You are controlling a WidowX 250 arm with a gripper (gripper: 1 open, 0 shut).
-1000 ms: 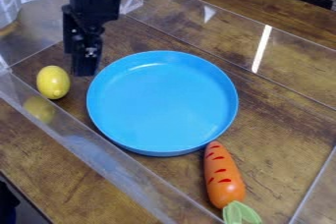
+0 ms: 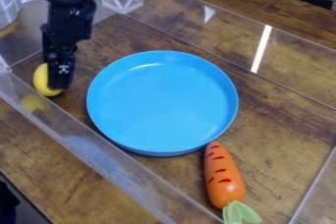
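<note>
The black gripper [image 2: 59,61] stands open over a yellow lemon [image 2: 50,83] at the left, its fingertips reaching down around the top of it and partly hiding it. A large blue plate [image 2: 161,103] lies in the middle, to the right of the lemon.
An orange toy carrot [image 2: 223,177] with green leaves lies at the lower right, below the plate. Clear plastic walls border the wooden tray. The wooden floor [image 2: 262,90] right of the plate is clear.
The gripper has moved left and down, from above and right of the lemon to right over it. The plate and carrot are unmoved.
</note>
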